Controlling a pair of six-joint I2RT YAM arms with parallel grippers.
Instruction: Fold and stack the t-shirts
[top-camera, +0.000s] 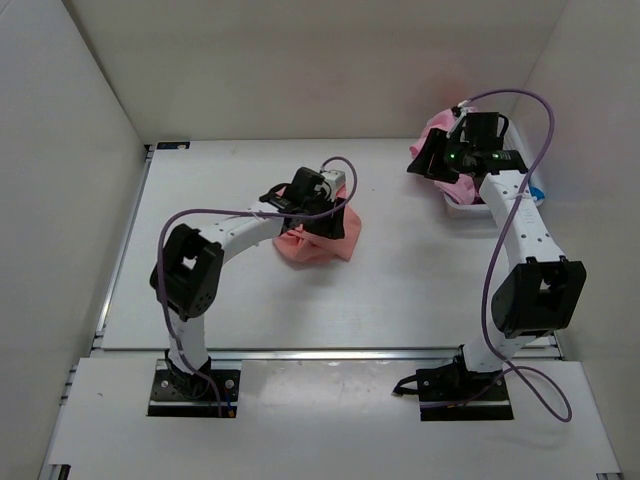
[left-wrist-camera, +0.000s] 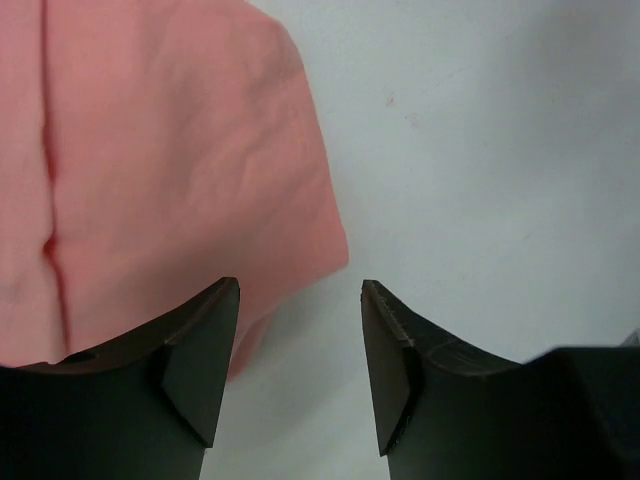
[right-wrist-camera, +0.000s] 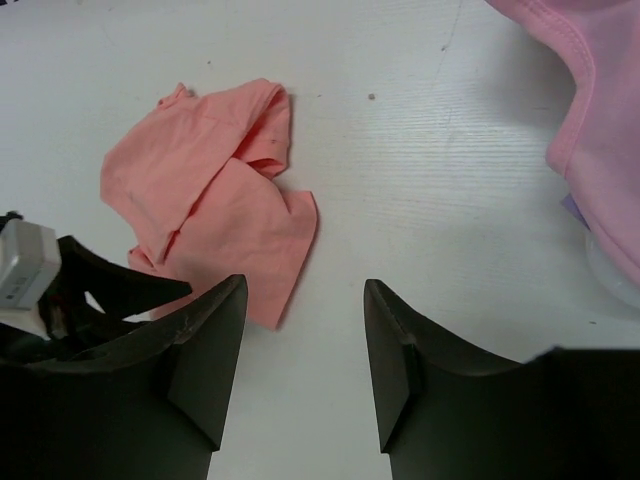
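Observation:
A salmon T-shirt (top-camera: 305, 250) lies loosely folded in the middle of the table (top-camera: 240, 310). My left gripper (top-camera: 330, 225) is open just above it; in the left wrist view the cloth (left-wrist-camera: 180, 160) lies beneath the fingers, with none visibly between them. My right gripper (top-camera: 430, 155) hangs at the front left of the white basket (top-camera: 465, 210) at back right, over a pink shirt (top-camera: 440, 125) in it. In the right wrist view its fingers are apart with nothing between them, and the pink cloth (right-wrist-camera: 590, 90) is at upper right.
A blue cloth (top-camera: 535, 190) in the basket is mostly hidden behind the right arm. The left and front of the table are clear. Walls border the back and sides.

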